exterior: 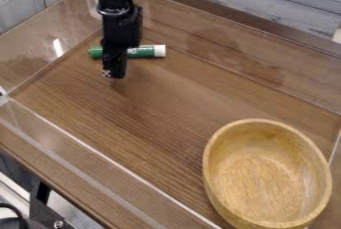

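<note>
The black robot gripper (115, 70) hangs from the top of the view over the left part of the wooden surface. Its fingertips are low, in front of a green cylindrical object (147, 51) with white on it, which lies crosswise behind the gripper and is partly hidden by it. The gripper looks narrow; whether anything is between its small fingers is hard to tell.
A yellow oval bowl (266, 173) stands at the front right. The middle and right of the wooden surface (200, 104) are otherwise clear. Pale raised edges run along the left and back.
</note>
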